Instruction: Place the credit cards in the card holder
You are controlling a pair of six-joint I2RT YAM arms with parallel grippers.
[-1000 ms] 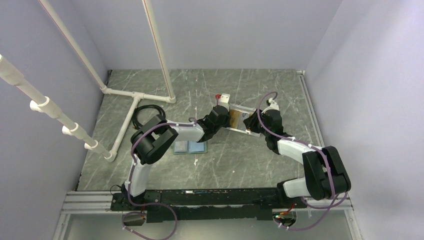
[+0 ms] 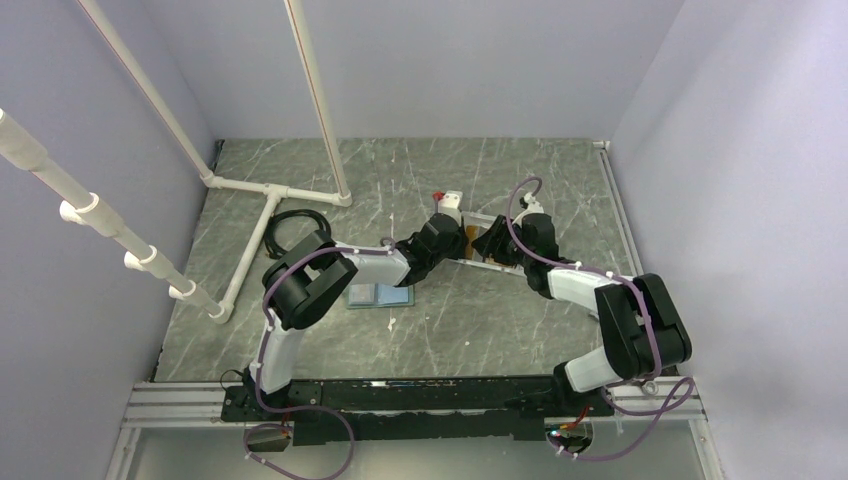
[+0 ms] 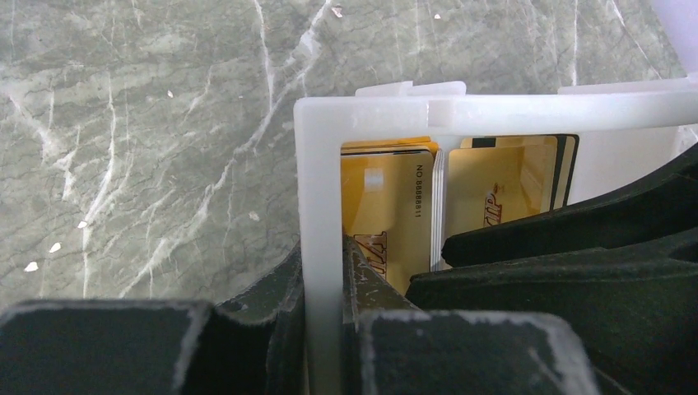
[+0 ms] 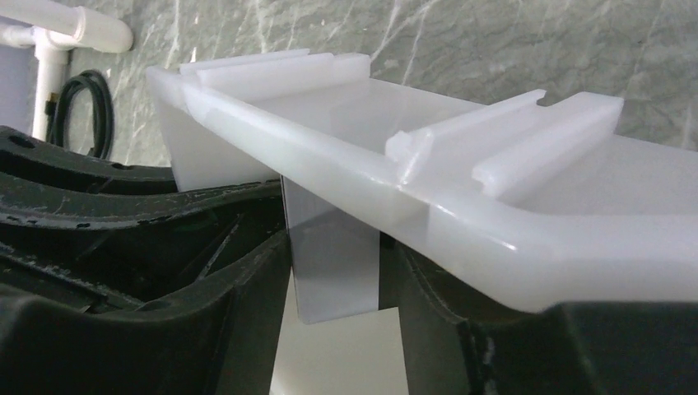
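Note:
The white card holder [image 3: 321, 189] is an upright-walled frame, its near wall pinched by my left gripper, which is shut on it. Inside, against that wall, stands a stack of gold cards [image 3: 387, 210]. Farther along are more gold cards [image 3: 486, 185], partly covered in the left wrist view by the black fingers [image 3: 560, 222] of my right gripper. In the right wrist view, a pale card face [image 4: 333, 247] shows between the right fingers, which stand part open on either side of it; whether both touch cannot be made out.
A tray with light blue contents [image 2: 395, 295] lies left of the holder, below the left arm. A coiled black cable [image 2: 290, 228] and white pipes [image 2: 245, 260] take up the left side. The table in front of the holder is clear.
My right gripper has shifted left along the holder, closer to my left gripper. The left arm and the holder have hardly moved.

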